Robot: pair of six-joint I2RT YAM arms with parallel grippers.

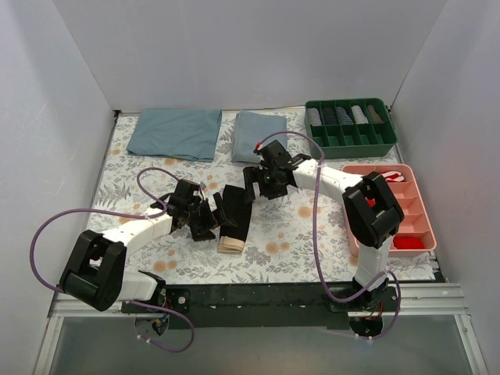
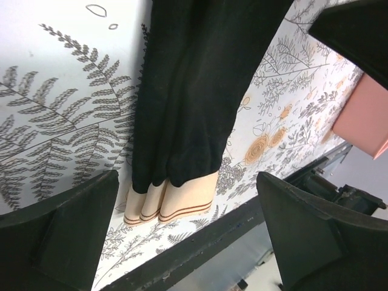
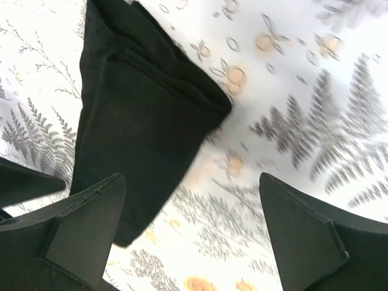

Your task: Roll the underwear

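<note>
Black underwear [image 1: 236, 219] lies folded into a long narrow strip on the patterned table, its cream waistband [image 1: 230, 244] toward the front edge. In the left wrist view the waistband [image 2: 188, 197] shows in several stacked layers below the black cloth [image 2: 194, 103]. My left gripper [image 1: 219, 220] stands open over the strip's left side, close to the waistband end. Open as well, my right gripper [image 1: 251, 186] is beside the far end of the strip; in the right wrist view the folded black end [image 3: 145, 115] lies beyond its fingers, with nothing between them.
At the back right stands a green divided box [image 1: 348, 148] holding several rolled items. A pink divided box [image 1: 418, 207] with red items is on the right. Two folded grey-blue cloths [image 1: 176, 133] lie at the back. Bare table separates the strip from the pink box.
</note>
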